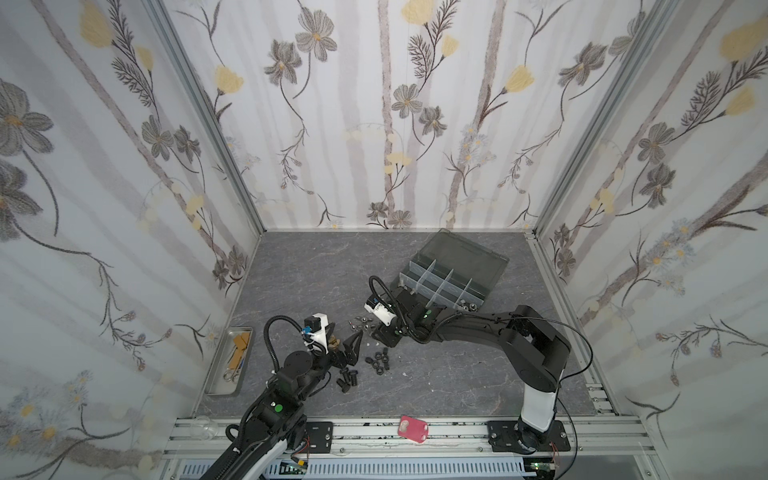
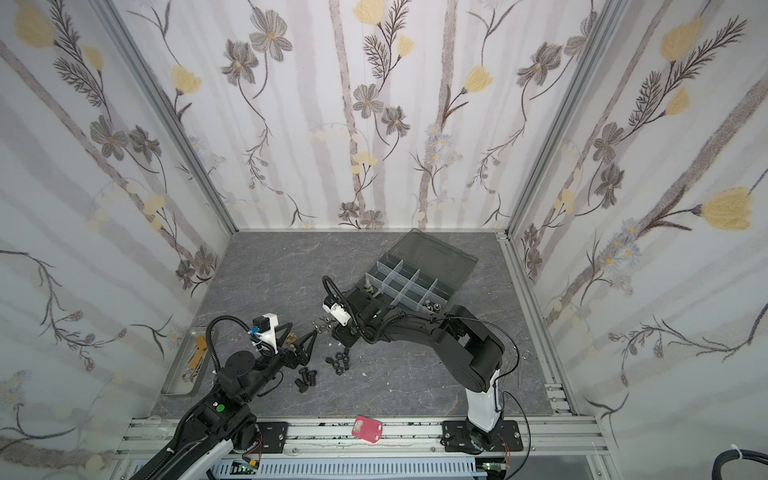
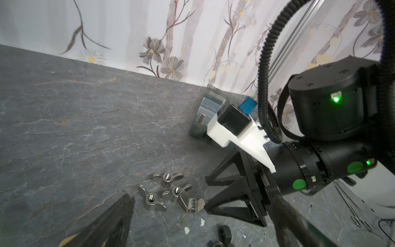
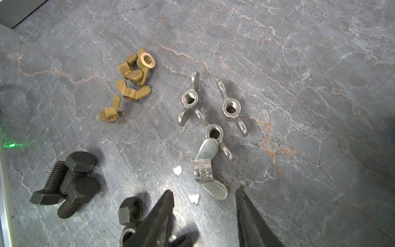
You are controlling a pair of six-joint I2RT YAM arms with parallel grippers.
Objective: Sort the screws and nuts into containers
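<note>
Several silver wing nuts (image 4: 214, 132) lie in a loose cluster on the table. My right gripper is open just above and in front of them, the nearest wing nut lying between and beyond its fingertips, untouched. My left gripper (image 1: 352, 352) also stands open, with nothing seen between its fingers. Brass wing nuts (image 4: 129, 92) lie left of the silver ones. Black bolts (image 4: 72, 185) and dark hex nuts (image 4: 130, 210) sit nearer the front. Behind the right arm rests the open divided box (image 1: 436, 281), with some metal pieces (image 1: 468, 305) in its near right compartment.
A metal tray (image 1: 228, 376) with orange-handled tools stands at the left. A pink piece (image 1: 413, 429) lies on the front rail. Both grippers are close together over the parts. The back left of the table is clear.
</note>
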